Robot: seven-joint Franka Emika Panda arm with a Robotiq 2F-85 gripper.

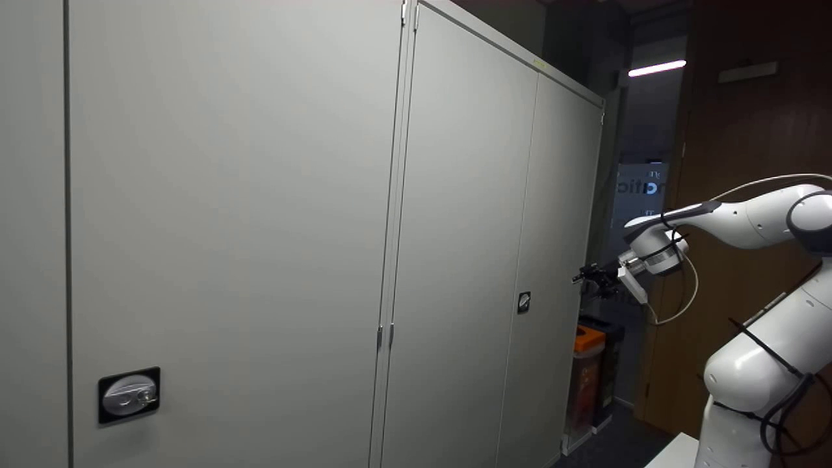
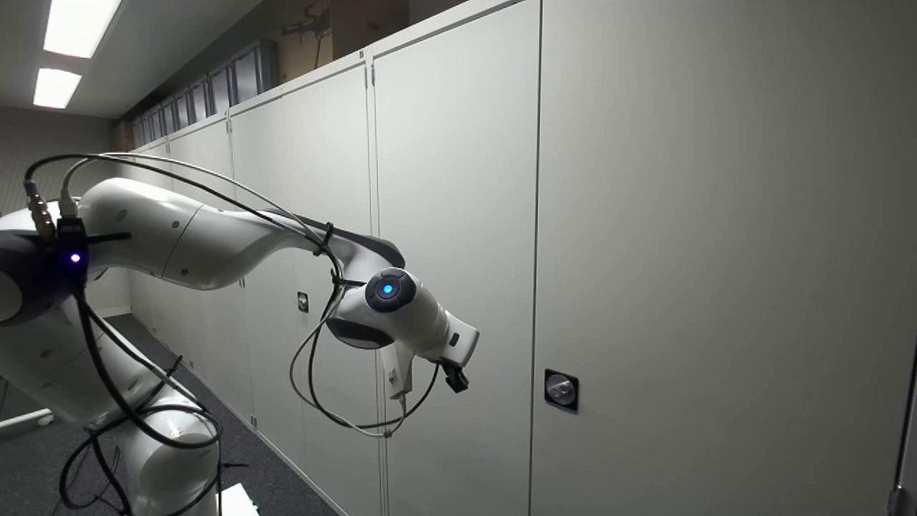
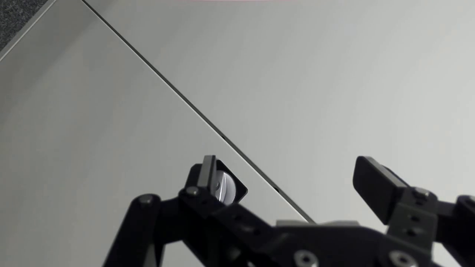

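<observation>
In the wrist view, a round silver handle (image 3: 228, 188) in a black plate lies partly hidden behind the left finger of my gripper. The fingers stand wide apart with nothing between them, and I cannot tell how far off the door surface is. A dark seam beside the handle separates two shut grey cabinet doors (image 3: 338, 98). Exterior view 1 has my gripper (image 1: 583, 281) in front of the cabinet, to the right of a handle (image 1: 524, 303). In exterior view 2, a handle (image 2: 561, 390) shows right of my wrist.
Another handle (image 1: 129, 396) sits on the nearer cabinet door at the left. An orange-lidded bin (image 1: 589, 340) stands past the cabinet's end. Loose cables (image 2: 344, 421) hang below my wrist. Grey boxes (image 2: 249, 73) line the cabinet tops.
</observation>
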